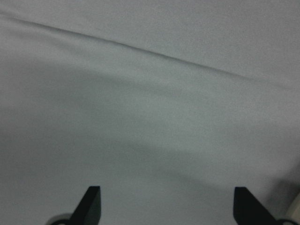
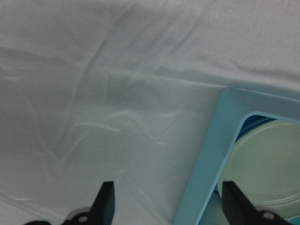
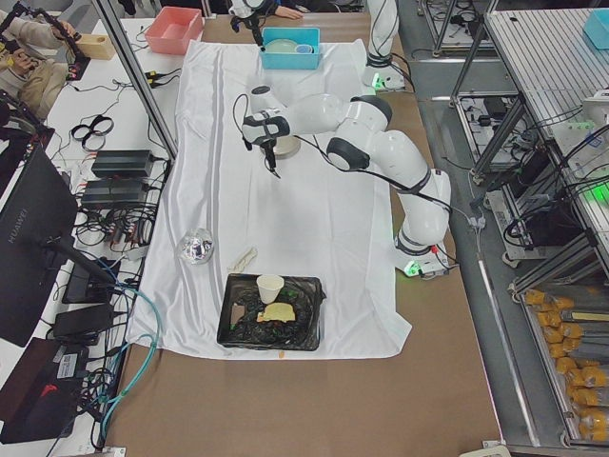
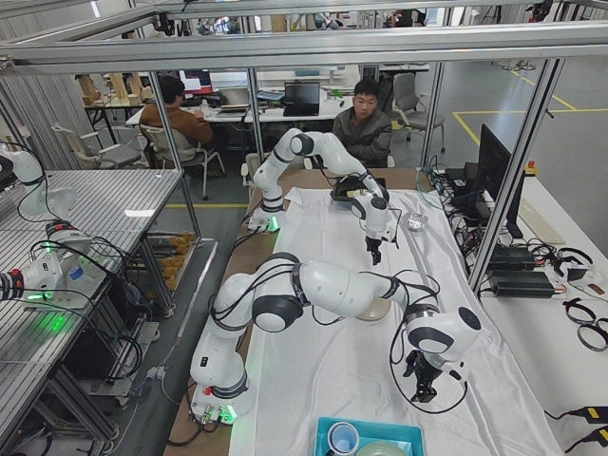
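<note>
My left gripper is open above the white cloth, with a pale round plate (image 3: 289,148) beside it, partly hidden by the arm in the camera left view. My right gripper stands open, nothing between its fingers, at the edge of a light blue bin (image 2: 197,187). A pale green plate (image 2: 258,164) and a blue cup (image 4: 343,437) are inside that bin. A black tray (image 3: 228,333) at the other end of the cloth holds a white cup (image 3: 270,284) and a yellow piece (image 3: 279,314).
A crumpled foil object (image 3: 196,246) and a thin pale item (image 3: 243,260) lie on the cloth near the black tray. Much of the cloth's middle is clear. A monitor (image 3: 29,248), cables and metal frame posts line the side.
</note>
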